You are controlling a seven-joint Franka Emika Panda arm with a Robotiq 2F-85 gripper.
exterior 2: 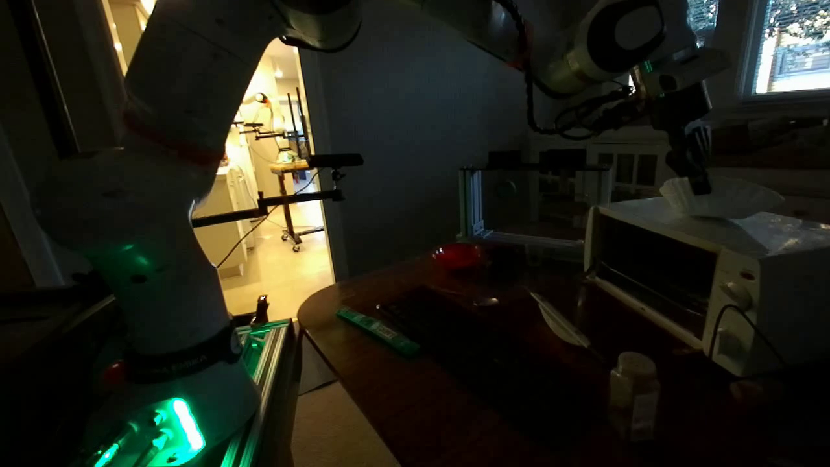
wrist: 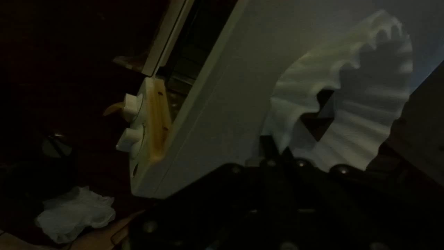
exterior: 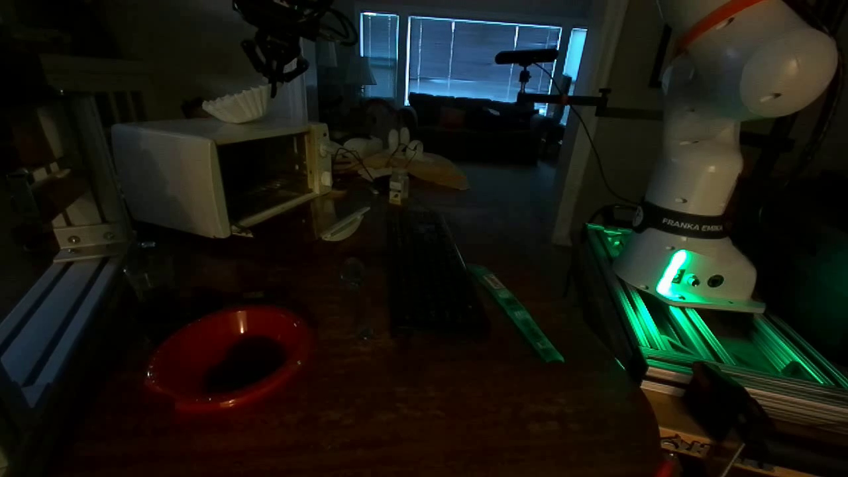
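A white fluted paper filter (exterior: 238,105) is over the top of the white toaster oven (exterior: 167,171), tilted with its right side raised. In the wrist view, the near wall of the filter (wrist: 353,141) runs in between the fingertips of my gripper, which is shut on that thin edge. Exterior view 2 shows the gripper (exterior 2: 694,185) pointing down at the filter's (exterior 2: 727,198) near side. Whether the filter's underside still touches the oven top is hard to tell in the dim light.
The oven's front stands open. On the dark table are a red bowl (exterior: 171,358) with something dark inside, a black keyboard (exterior: 433,274), a green strip-shaped package (exterior: 521,314), a small bottle (exterior 2: 634,393) and a white dish-like item (exterior: 346,226).
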